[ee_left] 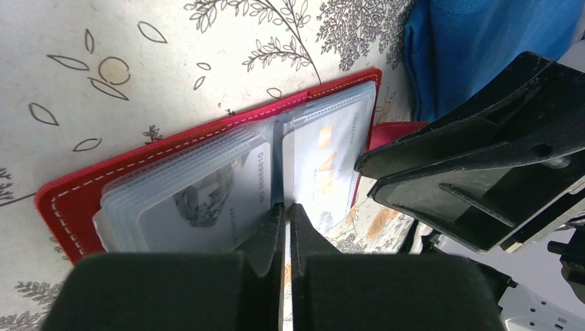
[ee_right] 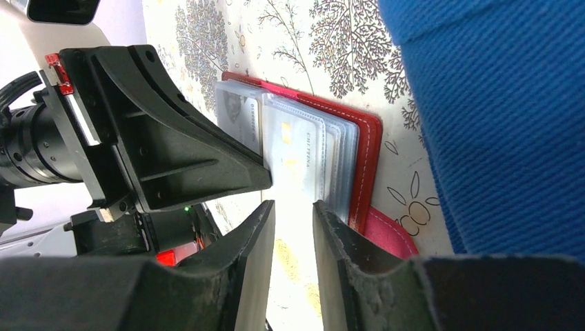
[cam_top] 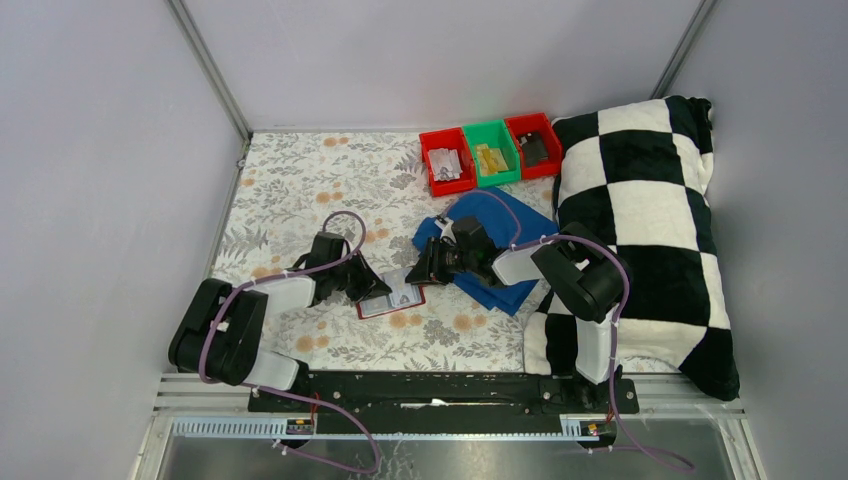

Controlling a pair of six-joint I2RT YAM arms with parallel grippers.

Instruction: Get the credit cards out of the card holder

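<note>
The open red card holder (ee_left: pixel 74 196) lies flat on the patterned table, clear plastic sleeves on both halves. A card with a picture (ee_left: pixel 207 196) sits in its left sleeves, and a white card with yellow print (ee_left: pixel 324 148) shows on the right half. My left gripper is shut, its tips against the inner edge of the right half, near the fold; whether a sleeve edge is pinched there is hidden. Part open, my right gripper hovers at the right half, its fingers apart, with nothing seen gripped between them.
A blue cloth (cam_top: pixel 515 296) lies right of the holder, beneath the right arm. Red, green and red bins (cam_top: pixel 447 187) holding small items stand at the back. A checkered cushion (cam_top: pixel 640 230) fills the right side; the table's back left is clear.
</note>
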